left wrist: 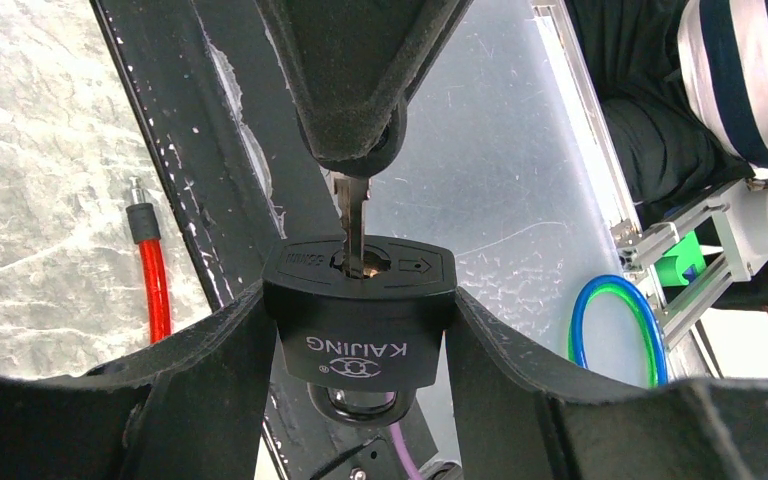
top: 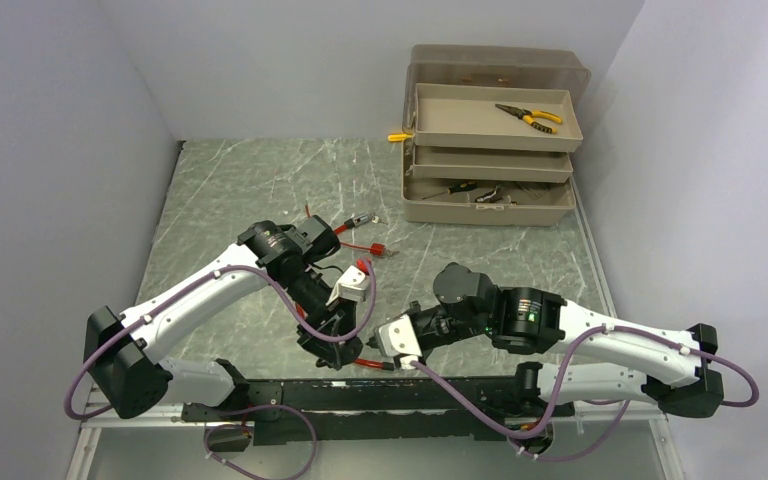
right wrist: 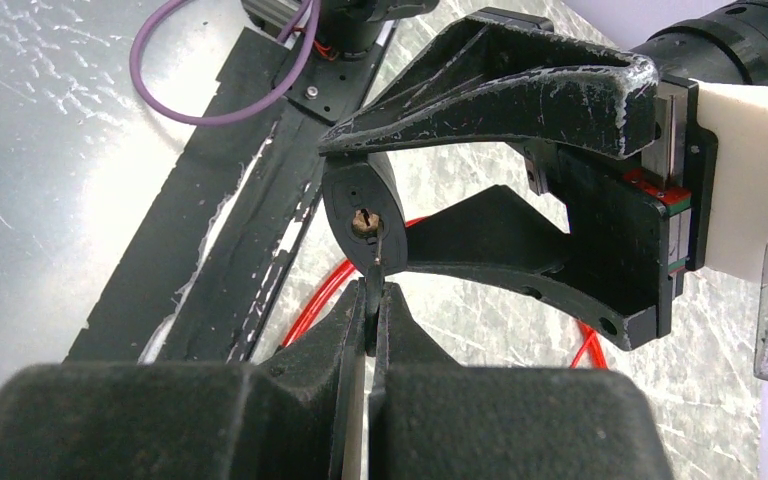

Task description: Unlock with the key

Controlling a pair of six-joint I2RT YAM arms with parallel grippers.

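Note:
A black KAIJING padlock [left wrist: 355, 335] is clamped between the fingertips of my left gripper, its keyway facing my right gripper. That gripper is shut on the key [left wrist: 352, 205], whose blade stands upright at the keyway in the left wrist view, its tip at or in the hole. In the right wrist view the lock face [right wrist: 345, 200] shows a brass cylinder with the key reaching to it. In the top view both grippers meet low over the front of the mat.
Red cable tools [top: 373, 249] lie on the marble mat [top: 220, 180]. A beige toolbox [top: 480, 215] with pliers [top: 535, 118] stands at the back right. The mat's back left is clear; walls bound both sides.

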